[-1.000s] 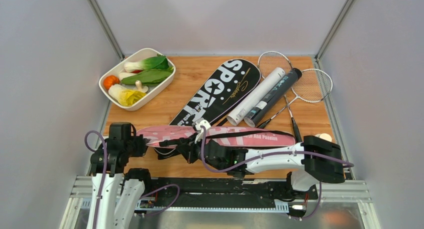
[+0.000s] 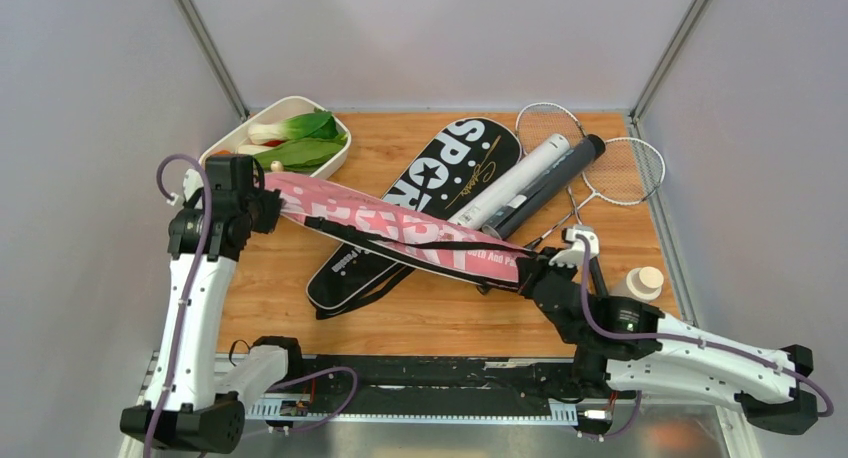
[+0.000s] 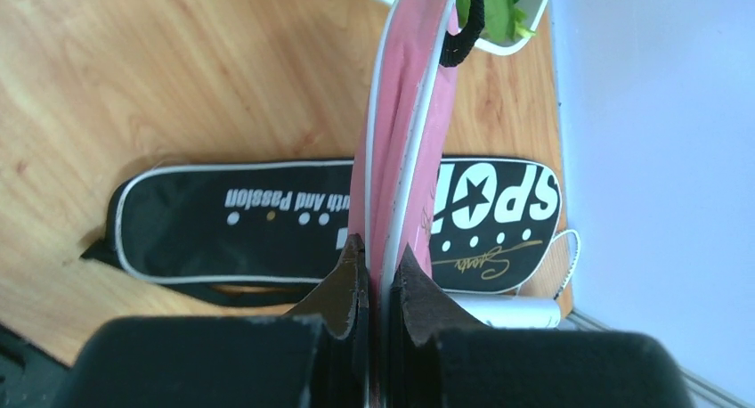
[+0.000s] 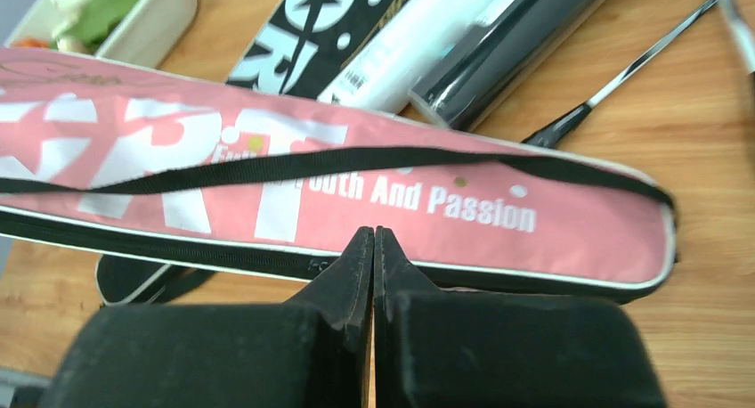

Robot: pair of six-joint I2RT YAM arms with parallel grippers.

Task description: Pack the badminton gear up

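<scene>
A pink racket bag [image 2: 380, 218] slants across the table, its left end raised in my left gripper [image 2: 272, 203], which is shut on it. My right gripper is shut, tips over the pink bag's zipper edge near its right end, with nothing seen between them. Beneath the pink bag lies a black racket bag [image 2: 440, 158]. White [image 2: 525, 168] and dark [image 2: 560, 173] shuttle tubes lie to its right, over two rackets [image 2: 620, 163].
A white bin of vegetables [image 2: 335, 163] is at back left, partly behind my left arm. A cream cylinder [image 2: 637, 284] stands at the right edge. Bare wood shows along the front left.
My left gripper has risen toward the back with the pink bag's end, tilting the bag. My right gripper has moved rightward along it to near the right end.
</scene>
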